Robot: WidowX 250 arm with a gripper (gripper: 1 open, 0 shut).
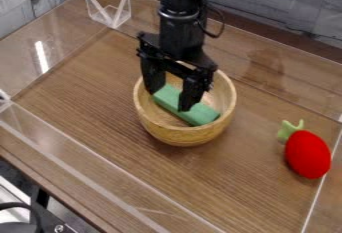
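My black gripper [177,81] hangs open over a wooden bowl [190,127] in the middle of the camera view, its fingers reaching down inside the bowl's rim. A green block [190,111] lies at an angle in the bowl, partly behind the fingers. Nothing is seen held between them.
A red tomato-like object [306,153] with a green top lies at the right. The wooden table [94,157] is clear at the left. A white wire-like item [107,7] stands at the top left, and a dark rounded shape sits at the bottom left corner.
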